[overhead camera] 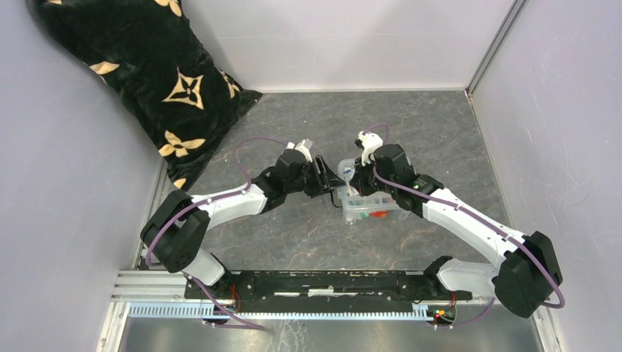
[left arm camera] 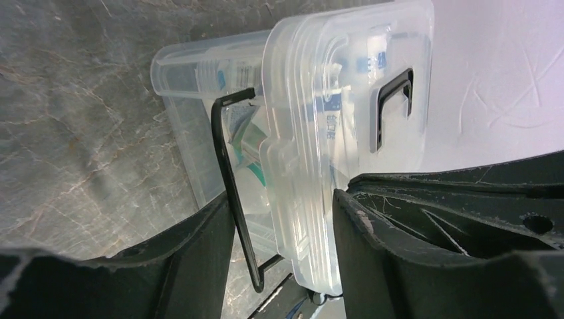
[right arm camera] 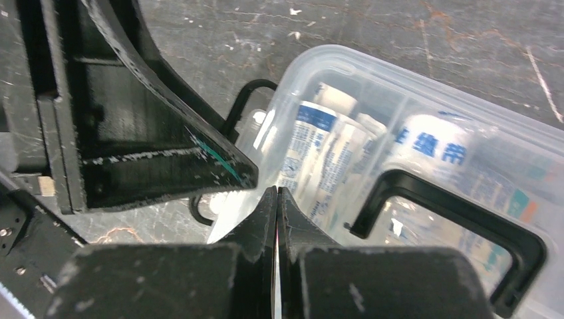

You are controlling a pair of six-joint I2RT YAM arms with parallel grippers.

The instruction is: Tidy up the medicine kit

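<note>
A translucent medicine kit (overhead camera: 381,204) sits at the table's middle, white packets and bandages visible inside. Its black side handle (left arm camera: 227,173) stands out at the left end; a second black handle (right arm camera: 452,212) is on the lid. My left gripper is at that left end, fingers apart around the side handle and lid edge, part open; whether it grips is unclear. My right gripper is shut over the lid, nothing showing between its fingers. In the right wrist view the left gripper's black body covers part of the kit's end.
A black patterned cushion (overhead camera: 187,95) leans at the back left. The grey table (overhead camera: 308,242) is clear around the kit. White walls bound the back and right.
</note>
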